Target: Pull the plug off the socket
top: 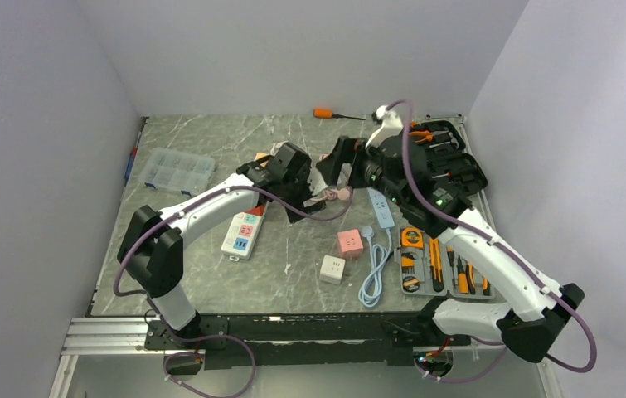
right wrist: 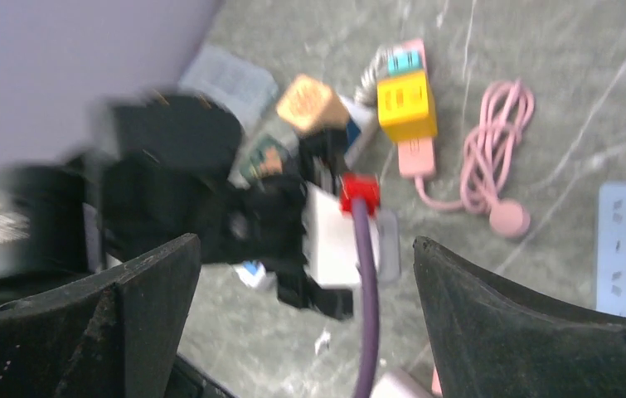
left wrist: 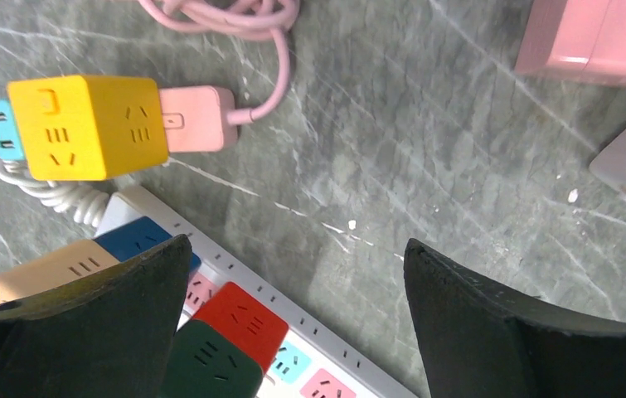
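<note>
In the left wrist view, a pink power strip (left wrist: 197, 118) with a pink cable runs under a yellow cube socket (left wrist: 98, 128). A teal plug (left wrist: 2, 128) with a coiled white cord is at the cube's opposite side. My left gripper is open above the table, nothing between its fingers. My right gripper is also open; the left arm's hardware crosses its view without being held. The yellow cube (right wrist: 406, 108) and pink power strip (right wrist: 416, 157) lie beyond the right gripper's fingers, clear of them.
A white power strip (top: 243, 236) carries a red-and-green cube (left wrist: 235, 332). A pink cube (top: 350, 243), a white cube (top: 332, 269) and a blue cable (top: 376, 274) lie in front. The toolbox (top: 475, 294) is at right, a clear organizer (top: 178, 170) at left. Both forearms are close together.
</note>
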